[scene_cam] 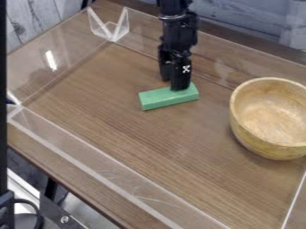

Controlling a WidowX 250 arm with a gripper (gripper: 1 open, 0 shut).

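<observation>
A green rectangular block [160, 97] lies on the wooden table [131, 161], slightly above the middle of the camera view. The black robot gripper [177, 82] reaches down from the top of the view to the block's right part, with its lower end over the block's top. Its fingertips are dark and small, and I cannot make out from the picture how far apart they are or whether they touch the block.
A large tan bowl [267, 131] stands on the right. A clear V-shaped corner of the table's plastic border is at the upper left. A black cable [30, 207] lies at the lower left. The front of the table is clear.
</observation>
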